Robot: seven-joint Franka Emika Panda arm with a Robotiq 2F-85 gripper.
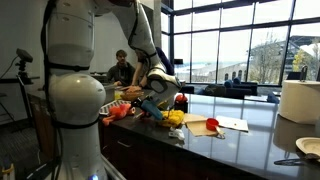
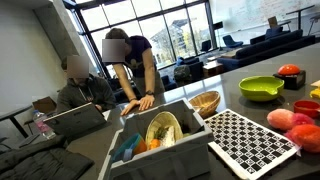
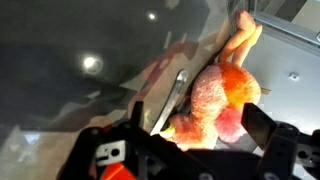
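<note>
In the wrist view my gripper is open, its dark fingers spread on either side of a fuzzy pink and orange toy [image 3: 208, 98]. The toy lies below them, and I see nothing gripped. Beside it rests a thin metal utensil [image 3: 172, 100]. A red object [image 3: 115, 172] is partly covered by the gripper at the bottom edge. From exterior view 1, the white arm [image 1: 80, 100] reaches over a cluttered stretch of counter, with a blue item [image 1: 152, 110] and yellow items [image 1: 174, 117] there; the fingertips are hard to make out.
A grey bin [image 2: 165, 161] of mixed items stands by a white perforated rack [image 2: 247, 143]. Beyond them are a wicker basket [image 2: 206, 102] and green bowl [image 2: 261, 88]. A red cup [image 1: 212, 123] sits on the counter, with free surface farther right. Two people are behind the counter.
</note>
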